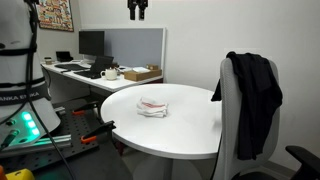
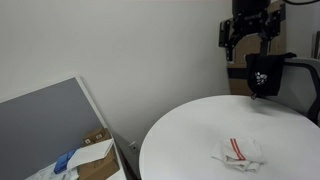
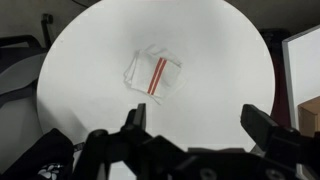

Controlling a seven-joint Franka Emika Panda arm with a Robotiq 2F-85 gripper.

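Observation:
A white cloth with red stripes (image 1: 153, 107) lies loosely folded on the round white table (image 1: 190, 125). From above, in the wrist view, the cloth (image 3: 150, 75) is a rumpled square whose red stripes run across its right part. High over the table, well apart from the cloth, hangs my gripper (image 1: 137, 18). Its two fingers stand wide apart in the wrist view, one finger (image 3: 137, 118) left and the other right, with only bare tabletop between them. Exterior view 2 also shows the open gripper (image 2: 247, 54) above the far part of the table.
A grey chair (image 1: 229, 115) draped with a black garment (image 1: 257, 95) stands against the table's right side. Behind on the left, a desk holds a monitor (image 1: 91, 43), a white mug (image 1: 110, 73) and a cardboard box (image 1: 142, 74). Around the cloth the tabletop is clear.

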